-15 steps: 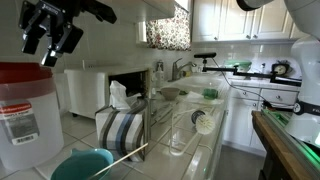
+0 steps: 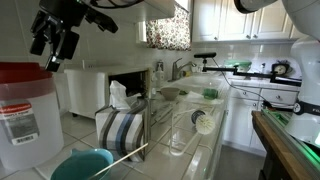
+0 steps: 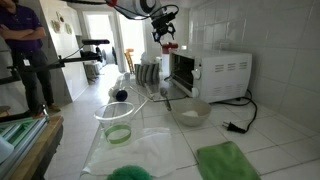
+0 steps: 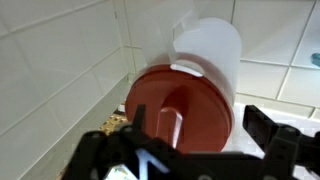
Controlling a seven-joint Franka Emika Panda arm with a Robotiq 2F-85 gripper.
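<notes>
A white, translucent canister [image 2: 28, 125] with a red lid [image 2: 20, 72] stands at the left of the counter. My gripper [image 2: 45, 55] hangs just above the lid's right side in exterior view 1, its fingers apart and pointing down. Seen from the wrist, the red lid [image 4: 178, 112] lies below and between the two dark fingers, with a raised ridge across its middle. No object shows in the gap, and I cannot tell whether a finger touches the lid. The far view shows the gripper [image 3: 165, 36] small, over the canister at the back.
Beside the canister are a teal bowl [image 2: 83, 163] with a stick across it and a striped holder [image 2: 122, 132]. A white toaster oven [image 3: 215, 75] stands against the wall. Nearer are a bowl [image 3: 190, 113], a green cloth [image 3: 226, 162] and a clear container [image 3: 117, 123].
In exterior view 1 the gripper has shifted slightly to the right above the lid. The canister and the other counter items have stayed in place.
</notes>
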